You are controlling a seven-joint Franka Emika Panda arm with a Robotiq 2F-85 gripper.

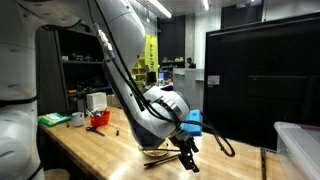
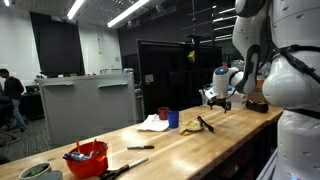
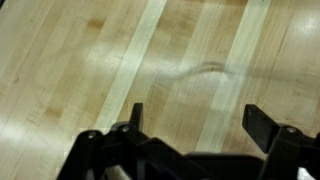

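Observation:
My gripper is open above the bare wooden table, with nothing between its fingers in the wrist view. In exterior view 1 the gripper hangs low over the right part of the table, pointing down. Behind the arm lies a yellow item, partly hidden, with a dark long-handled tool beside it. Exterior view 2 shows this yellow item and the black tool lying short of the arm, apart from it.
A blue cup, a red cup and a white cloth stand grouped on the table. Nearer that camera are a filled red bowl and dark tools. A pale bin borders the right side. Table below the gripper is clear.

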